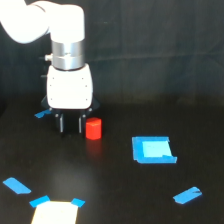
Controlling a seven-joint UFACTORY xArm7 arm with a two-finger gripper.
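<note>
In the camera view, a small red object (93,128) stands on the dark table, towards the left. The white arm comes down from the top left, and its dark gripper (70,124) points downward at the object's left. Its two fingers stand apart and nothing shows between them, so it looks open. The red object is outside the fingers, close to the right one; whether they touch cannot be told.
A light square framed in blue tape (155,149) lies right of centre. Blue tape strips (187,195) mark the table elsewhere, and a pale sheet (54,212) is at the front left. The table's middle front is bare.
</note>
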